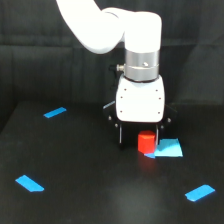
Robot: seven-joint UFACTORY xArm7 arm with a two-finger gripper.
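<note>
A small red block (147,141) rests on the black table, right of the middle in the camera view. Just above it, the white robot hand points straight down, and my gripper (140,134) has its dark fingers spread apart. The left finger (121,134) stands clear of the block's left side, with a dark gap between. On the right the finger is close to the block, and contact there is hard to make out against the dark background. A light blue paper piece (169,148) lies right beside the block, partly behind it.
Blue tape strips lie flat on the table: one at the back left (55,112), one at the front left (30,183) and one at the front right (200,192). The table's front middle is bare. A dark curtain hangs behind.
</note>
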